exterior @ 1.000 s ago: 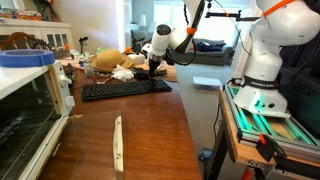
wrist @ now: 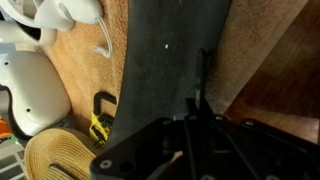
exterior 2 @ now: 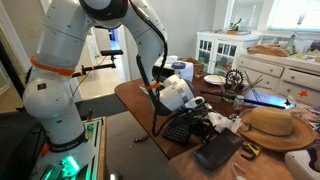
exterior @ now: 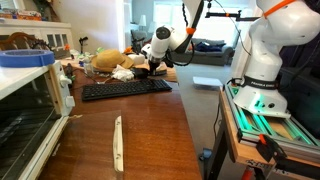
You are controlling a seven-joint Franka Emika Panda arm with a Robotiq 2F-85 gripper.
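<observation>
My gripper is shut on a thin dark thing [wrist: 201, 72], which projects past the fingertips over a flat black piece [wrist: 160, 70]. What this thin thing is, I cannot tell. In exterior view 2 the black piece [exterior 2: 218, 152] lies on the wooden table, below and to the right of the gripper [exterior 2: 207, 113]. Exterior view 1 has the gripper [exterior: 154, 70] low at the far end of the black keyboard [exterior: 120, 89]; its fingers are too small and dark to make out there.
A straw hat [exterior 2: 268, 125], a yellow-and-black tool [wrist: 98, 120] and white items [wrist: 75, 12] crowd the area beside the black piece. A pale strip [exterior: 118, 148] lies on the near table, with bare wood [exterior: 160, 135] to its right. A roll of blue tape lies on the toaster oven at left.
</observation>
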